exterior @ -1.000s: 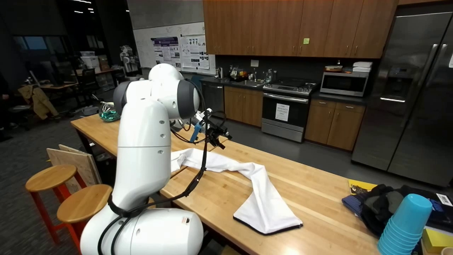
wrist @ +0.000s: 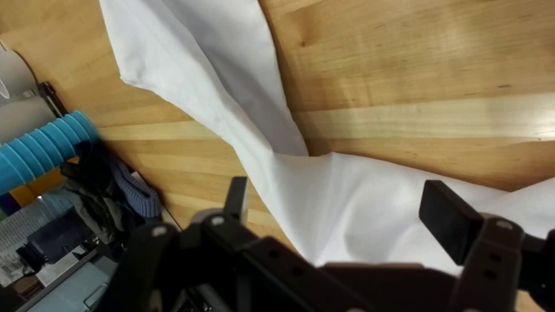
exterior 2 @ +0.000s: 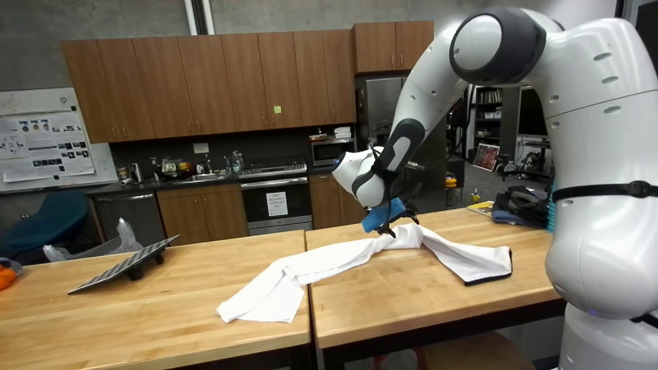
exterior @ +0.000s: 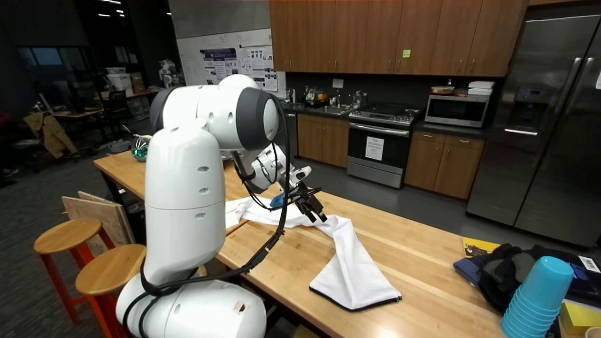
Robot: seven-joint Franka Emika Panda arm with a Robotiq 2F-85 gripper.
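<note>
A long white cloth with a dark hem lies bent across the wooden table, its nearer end spread flat in exterior view 1. In exterior view 2 the cloth runs over the seam between two tabletops. My gripper is low at the cloth's bend, fingers pointing down. In the wrist view the gripper is open, with white cloth showing beyond and between its two black fingers. No cloth appears pinched; whether a fingertip touches it I cannot tell.
Stacked blue cups and dark knit clothing occupy the table's right end. A tilted dark grid panel stands on the other tabletop. Bare wood lies on both sides of the cloth.
The arm has come forward and down, bringing my gripper from above the table's far side to just over the cloth's bend. The cloth looks unmoved.
</note>
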